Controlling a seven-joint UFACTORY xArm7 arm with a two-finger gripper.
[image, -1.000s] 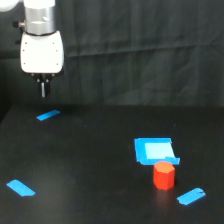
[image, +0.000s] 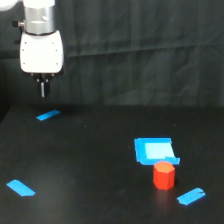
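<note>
A red block (image: 164, 176) with an angular, many-sided outline sits on the black table at the right front. Just behind it lies a white square patch edged in blue tape (image: 139, 150); the block is off the white area, at the patch's near side. My gripper (image: 42, 92) hangs at the far left, pointing down, well away from the block. Its dark fingers are too small against the black backdrop to show whether they are apart, and no object shows at them.
Strips of blue tape lie flat at the back left (image: 48, 115), the front left (image: 20, 188) and the front right (image: 191, 196). Between them the table's middle is bare. A dark curtain (image: 130, 50) closes off the back.
</note>
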